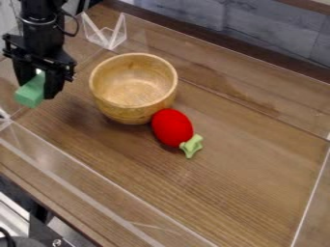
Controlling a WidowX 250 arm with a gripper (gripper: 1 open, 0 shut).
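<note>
My black gripper (41,72) is at the left edge, shut on a green block (34,94) held over the wooden table (194,203). A tan wooden bowl (131,87) sits to its right, apart from it. Below the bowl's right side lies a red toy vegetable (172,128) with a pale green top, perhaps a radish or tomato.
The right and front of the table are clear. A dark strip runs along the back at top right. Pale wire or plastic pieces show at the top left and left edge.
</note>
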